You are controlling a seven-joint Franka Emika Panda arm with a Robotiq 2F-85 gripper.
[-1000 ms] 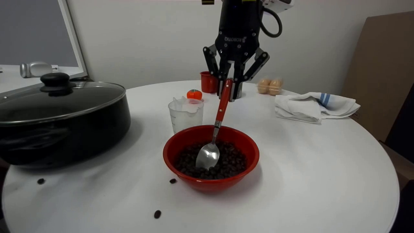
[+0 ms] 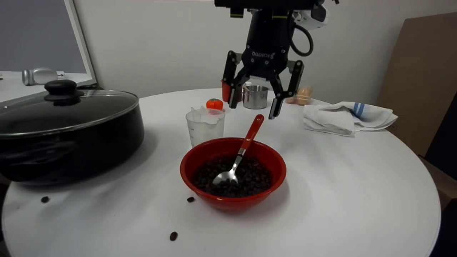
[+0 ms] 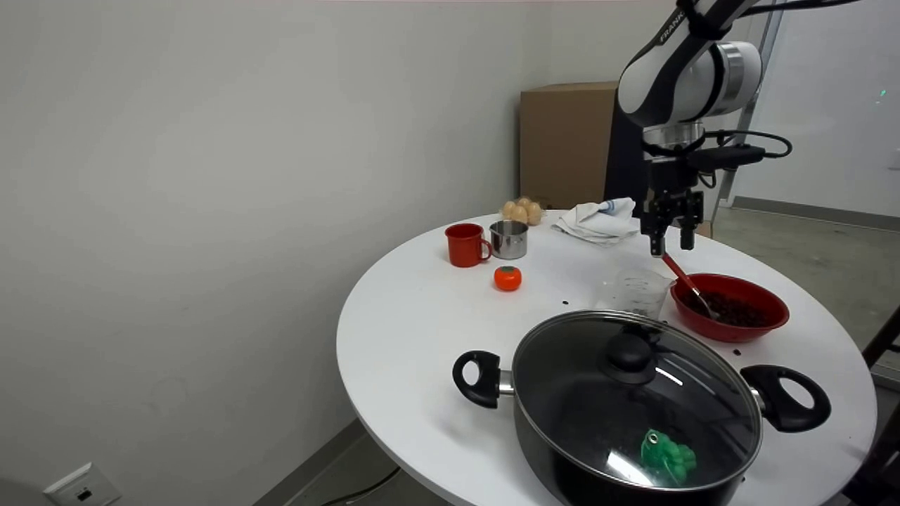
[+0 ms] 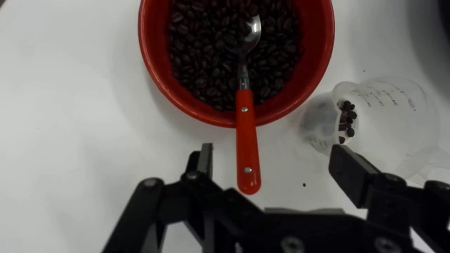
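Observation:
A red bowl (image 2: 195, 165) holds many dark beans (image 4: 202, 54). In it rests a spoon (image 2: 253, 130) with a red handle; its metal head lies on the beans and the handle leans over the bowl's rim. My gripper (image 2: 253, 105) hangs just behind and above the handle's end, its fingers spread wide with nothing between them. The wrist view shows the red handle (image 4: 247, 147) pointing into the gap between the fingers, touching neither. Beside the bowl stands a clear measuring cup (image 4: 392, 114) with several beans at its bottom.
A lidded black pot (image 3: 540, 430) stands beside the cup. Farther back are a red mug (image 3: 464, 246), a steel cup (image 3: 510, 240), an orange fruit (image 3: 507, 278), eggs (image 3: 523, 211) and a folded towel (image 2: 330, 118). Loose beans (image 2: 173, 236) lie near the bowl. The table's right side is clear.
My gripper has opened from around the handle's end and sunk slightly. The spoon has dropped lower, its handle now tilting more against the bowl's rim.

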